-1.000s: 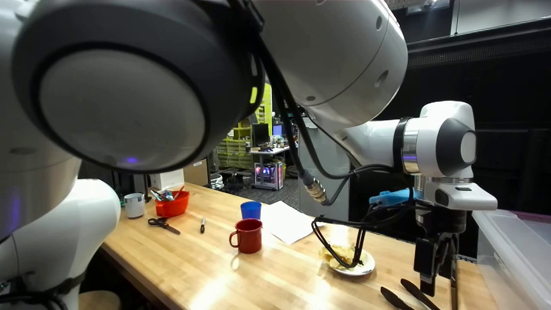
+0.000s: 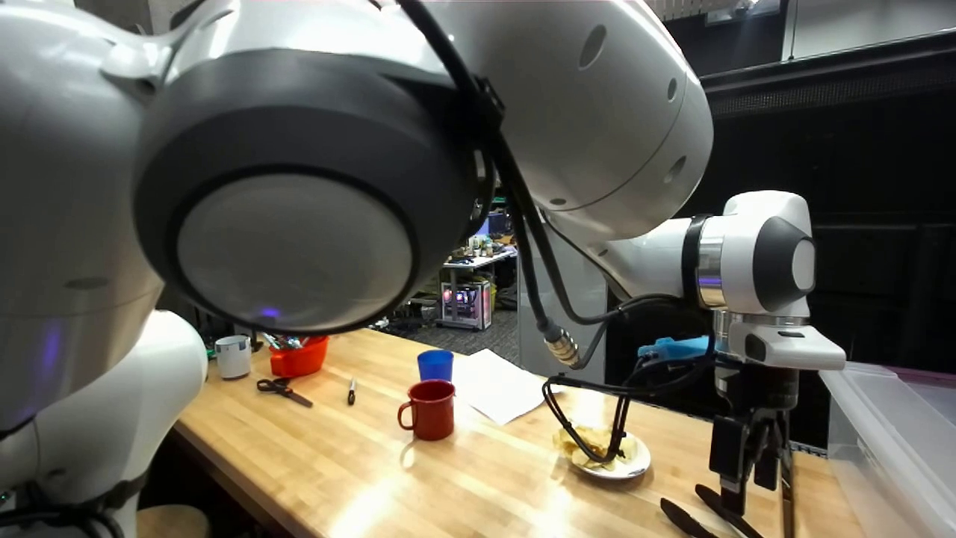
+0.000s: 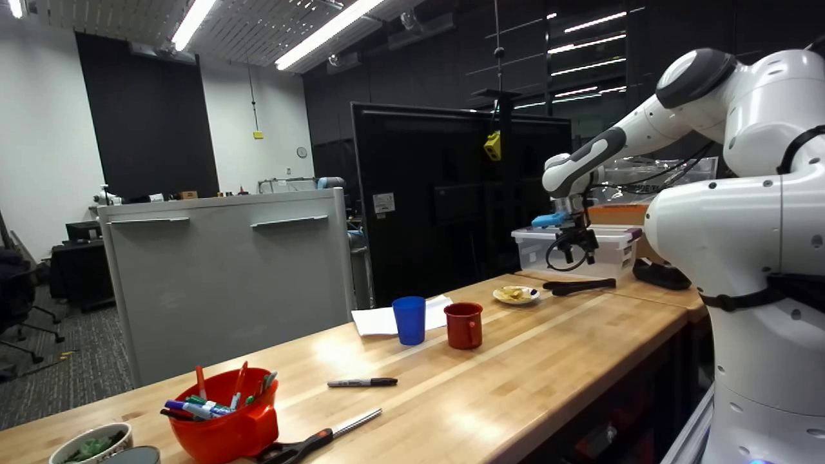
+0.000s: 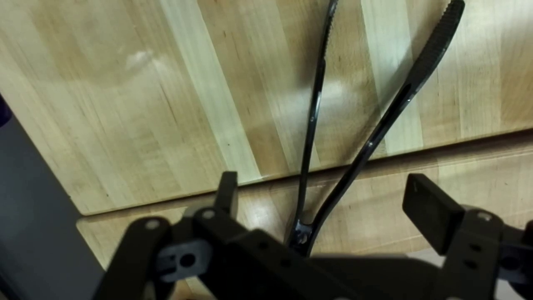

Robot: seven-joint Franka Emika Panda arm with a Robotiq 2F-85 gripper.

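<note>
Black tongs (image 4: pixel 367 145) lie spread on the wooden table, their hinge end low in the wrist view and their two serrated tips pointing up and away. My gripper stands open above the hinge end, one finger on each side of the tongs and nothing held between. In exterior view 1 the gripper (image 2: pixel 753 475) hangs over the tongs (image 2: pixel 717 512), whose rear part is out of that frame. Beside the tongs (image 3: pixel 580 287) in exterior view 2 is a white plate of chips (image 3: pixel 515 294), clear of the gripper (image 3: pixel 578 256).
A clear plastic bin (image 3: pixel 533 249) stands behind the gripper. Farther along the table are a red mug (image 2: pixel 432 411), a blue cup (image 2: pixel 435 365), white paper (image 2: pixel 497 385), scissors (image 2: pixel 284 391), a marker (image 3: pixel 361 382) and a red pen container (image 2: pixel 300 358). The table's middle holds the red mug and blue cup.
The arm has come slightly lower at its far end, and the gripper has shifted a little to the left in exterior view 1. The tongs and other tabletop objects stay put.
</note>
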